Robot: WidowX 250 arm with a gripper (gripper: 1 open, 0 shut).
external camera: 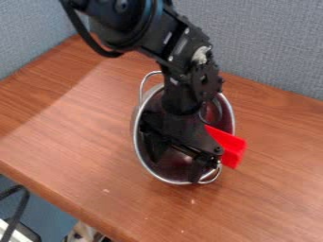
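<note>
My gripper [179,149] is down over and into a steel pot [143,158] with wire handles, and it covers most of the pot's inside. A red object [228,144] shows at the right, partly behind the gripper; whether it is inside or outside the pot is hard to tell. The gripper is open, though its dark fingers blend into the pot's shadowed interior, and what lies between them is hidden.
The wooden table [70,123] is clear to the left and right of the pot. Its near-left edge drops to a blue-grey floor. Grey padded walls stand along the back.
</note>
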